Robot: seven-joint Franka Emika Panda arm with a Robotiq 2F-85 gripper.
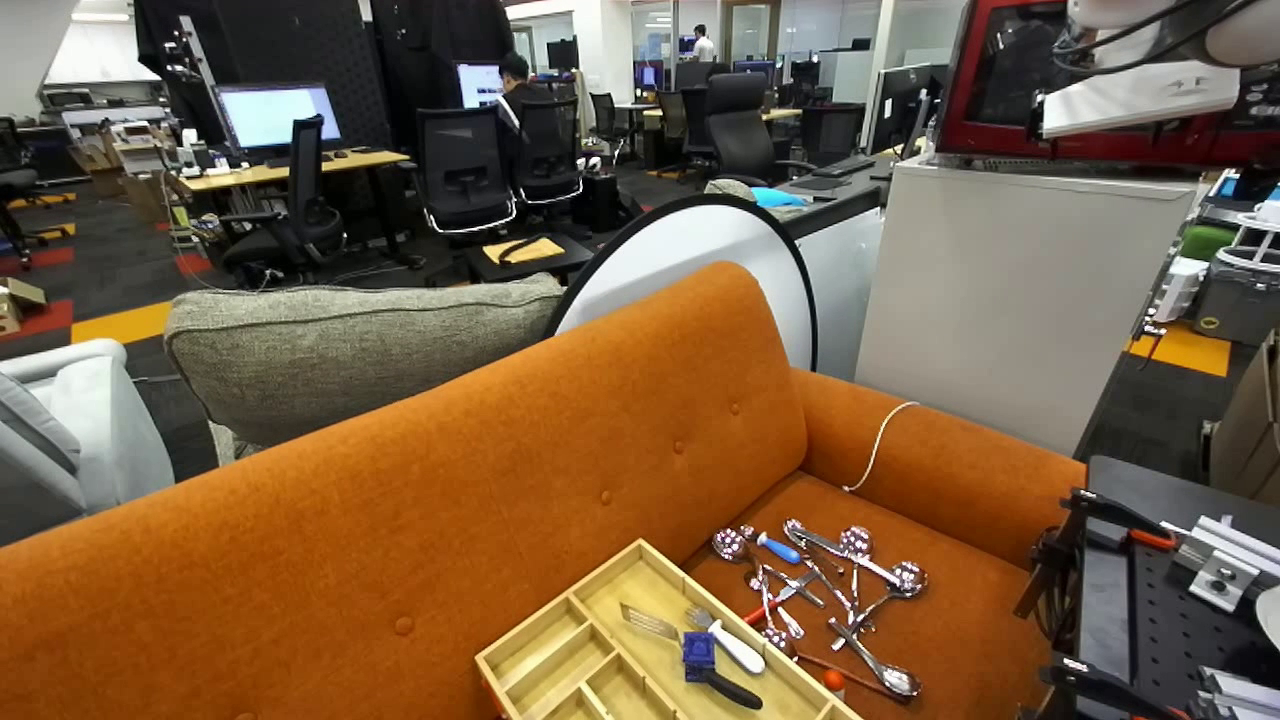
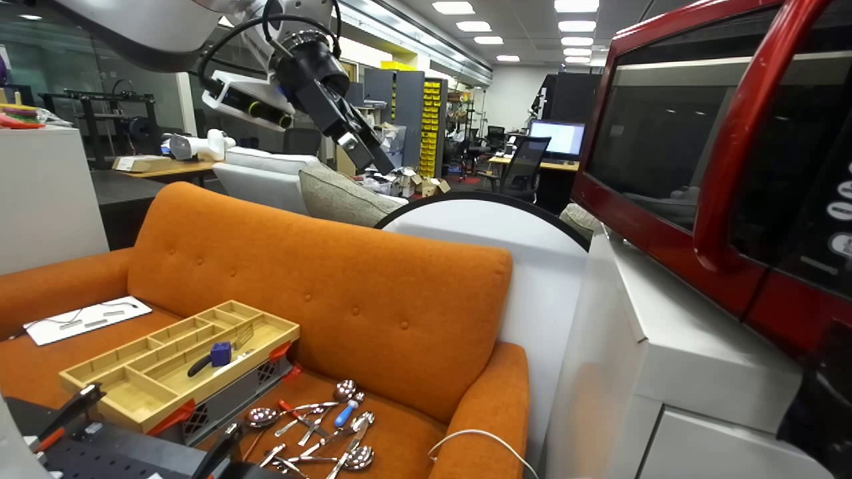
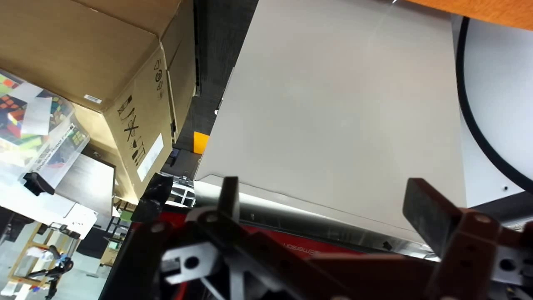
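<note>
My gripper stands open, its two dark fingers wide apart and nothing between them. In exterior view 2 the gripper [image 2: 381,163] hangs high above the back of the orange couch. On the couch lies a wooden organizer tray [image 2: 70,375] with several compartments. Inside it rest a fork with a white handle [image 1: 735,649], a black-handled utensil [image 1: 729,688] and a blue block [image 1: 698,656]. Several metal utensils, among them a ladle [image 1: 908,578] and one with a blue handle [image 1: 780,548], lie in a loose pile on the seat beside the tray.
A red microwave [image 2: 671,120] sits on a grey-white cabinet [image 1: 978,288] near the couch's end; both show close to the fingers in the wrist view. A white board [image 2: 88,319] lies on the seat. A black perforated table [image 1: 1152,600] stands in front. Cardboard boxes [image 3: 75,45] are nearby.
</note>
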